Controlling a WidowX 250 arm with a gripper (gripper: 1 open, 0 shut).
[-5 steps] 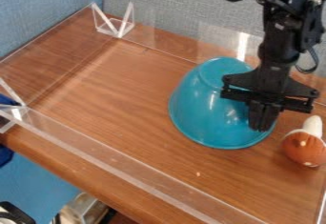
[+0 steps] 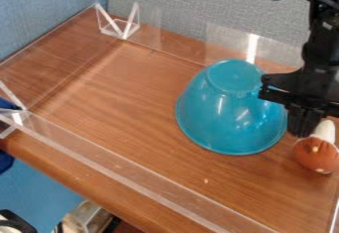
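A teal bowl [image 2: 223, 113] stands upside down on the wooden tray floor, right of centre. Just right of it, the black gripper [image 2: 304, 120] hangs low, partly cut off by the right edge of the view, above an orange round object with a white top [image 2: 315, 155]. The gripper looks shut; whether anything lies between its fingers is hard to see, but nothing visible is held.
Clear plastic walls edge the wooden surface [image 2: 113, 113], with clear corner brackets [image 2: 118, 23] at the back left and at the left front. The left and middle of the surface are clear. A grey padded wall is behind.
The gripper has moved right, from over the bowl to above the orange object. The bowl and the orange object look unmoved.
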